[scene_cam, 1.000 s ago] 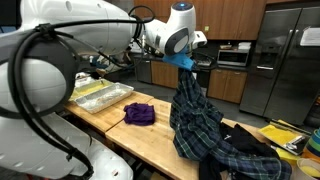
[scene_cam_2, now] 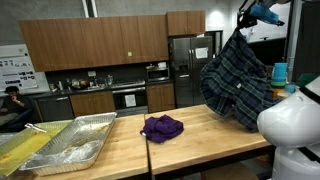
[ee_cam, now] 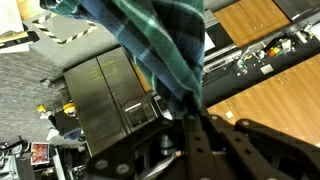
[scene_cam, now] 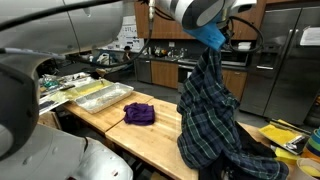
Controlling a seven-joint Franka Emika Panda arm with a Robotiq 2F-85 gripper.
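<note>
A dark plaid cloth (scene_cam: 207, 115) hangs in a long drape from my gripper (scene_cam: 211, 50), which is raised high over the table. Its lower part spreads over the table's right side and edge. In exterior view 2 the same cloth (scene_cam_2: 235, 85) rises to a point at the upper right, under the gripper (scene_cam_2: 241, 30). Close up in the wrist view, the bunched cloth (ee_cam: 165, 45) runs into the shut fingers, with its gripped end at the gripper.
A purple cloth (scene_cam_2: 163, 128) lies crumpled on the wooden table (scene_cam_2: 205, 137). Foil-like trays (scene_cam_2: 75, 143) stand at the far side. Yellow and other containers (scene_cam: 283, 134) crowd the right. Bare table lies between the two cloths.
My gripper has risen and come right, nearer exterior view 1, drawing the plaid cloth up into a taller drape. The purple cloth has stayed put.
</note>
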